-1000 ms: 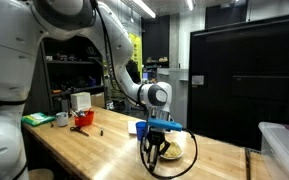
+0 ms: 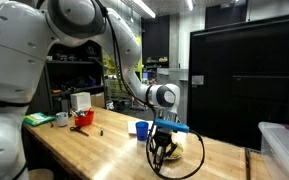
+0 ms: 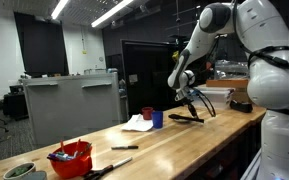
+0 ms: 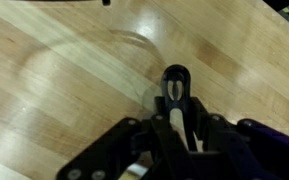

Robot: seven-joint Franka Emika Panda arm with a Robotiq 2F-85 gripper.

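My gripper point(image 2: 156, 164) hangs low over the wooden table, pointing down. In the wrist view its dark fingers point(image 4: 175, 75) are nearly together, with something small and pale between them; I cannot tell what it is. A faint see-through curved outline shows on the wood beside the fingers. Close by the gripper in exterior view 1 is a round yellowish dish point(image 2: 191, 153), partly hidden behind the arm. A flat dark thing point(image 3: 182, 118) lies below the gripper in exterior view 2.
A blue cup point(image 3: 157, 119), a red mug point(image 3: 147, 112) and a white cloth point(image 3: 137, 124) stand farther back. A red container point(image 3: 70, 158) with utensils and a dark-handled tool point(image 3: 109, 168) are at the far end. The mid-table is mostly clear.
The arm and gripper have shifted slightly to the right in exterior view 1. Other things on the table look unmoved.
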